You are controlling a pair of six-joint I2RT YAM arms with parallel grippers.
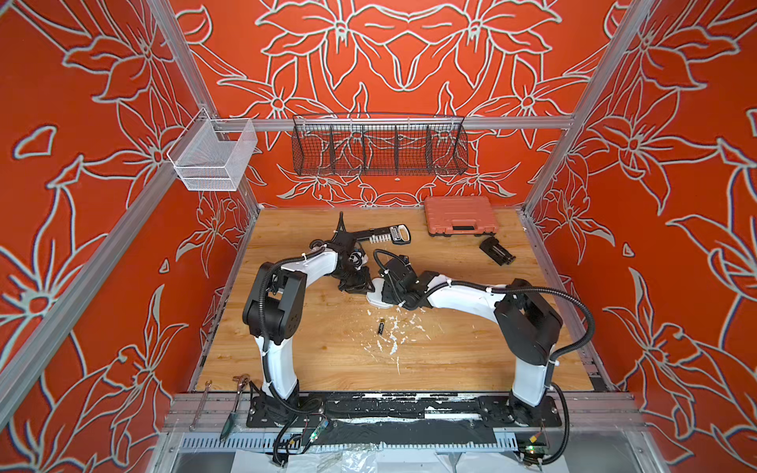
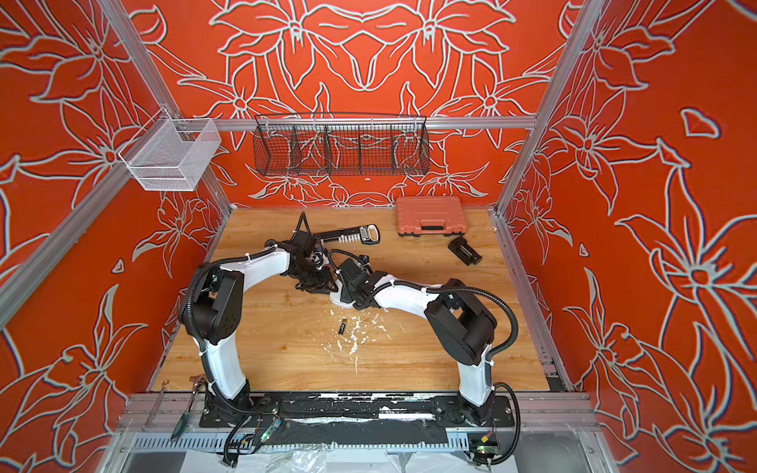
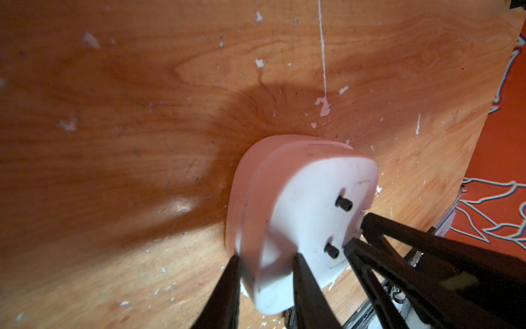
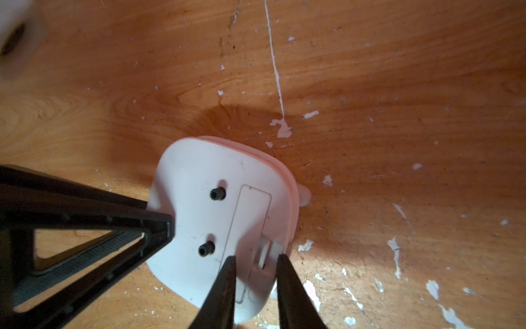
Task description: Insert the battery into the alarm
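The white alarm (image 1: 376, 292) stands at mid-table between both grippers, its back with two black screws and a rectangular panel showing in the right wrist view (image 4: 191, 170). My left gripper is shut on an edge of the alarm. My right gripper has its fingertips at the alarm's end beside the panel; whether anything is pinched between them is hard to tell. A small dark battery (image 1: 381, 327) lies on the table in front of the alarm, among white flecks.
A dark long tool (image 1: 382, 235) and an orange case (image 1: 459, 214) lie at the back. A black object (image 1: 496, 250) rests at the right. Wire baskets (image 1: 378, 148) hang on the back and left. The front table is mostly clear.
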